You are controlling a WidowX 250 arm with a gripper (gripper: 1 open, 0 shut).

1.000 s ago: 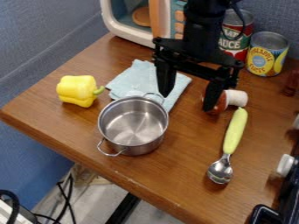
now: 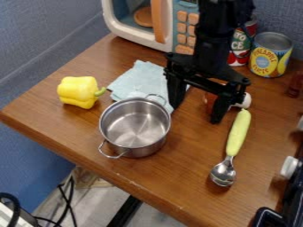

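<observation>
My black gripper (image 2: 199, 102) hangs over the middle of the table, its two fingers spread apart, and an orange bottle with a white cap (image 2: 242, 99) lies partly hidden behind the right finger. A steel pot (image 2: 134, 134) stands left of it, and a spoon with a pale green handle (image 2: 236, 133) lies to the right. A yellow pepper (image 2: 78, 90) sits at the left, beside a pale blue cloth (image 2: 140, 80).
A toy microwave (image 2: 128, 18) and cans (image 2: 268, 55) stand at the back. A black object with white knobs is at the right edge. The table (image 2: 136, 182) is clear at the front.
The gripper has moved slightly right and down toward the orange bottle, which is now more hidden by it.
</observation>
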